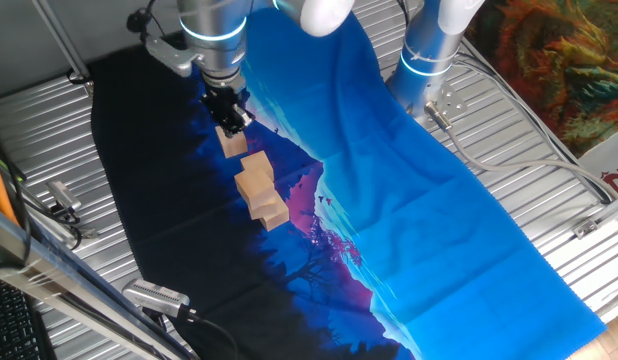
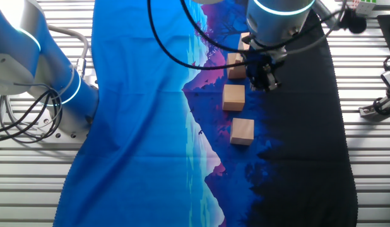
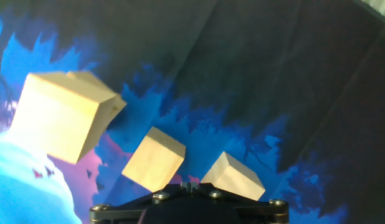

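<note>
Several plain wooden blocks lie in a row on the dark-and-blue cloth. In exterior view 1, an end block (image 1: 232, 145) sits just below my gripper (image 1: 239, 122), partly covered by it. A second block (image 1: 256, 161) lies beside a raised block (image 1: 254, 188), which rests on a lower block (image 1: 275, 213). The wrist view shows the raised block (image 3: 58, 115) large at left, the second block (image 3: 155, 160) near the middle and the end block (image 3: 235, 177) at right. My gripper appears shut at the bottom edge, with nothing visible between its fingertips.
The patterned cloth (image 1: 429, 210) is clear to the right of the blocks, though wrinkled. My arm's base (image 1: 424, 75) stands at the back right. A small camera device (image 1: 154, 297) lies at the cloth's front left edge. Black cables (image 2: 182, 63) cross exterior view 2.
</note>
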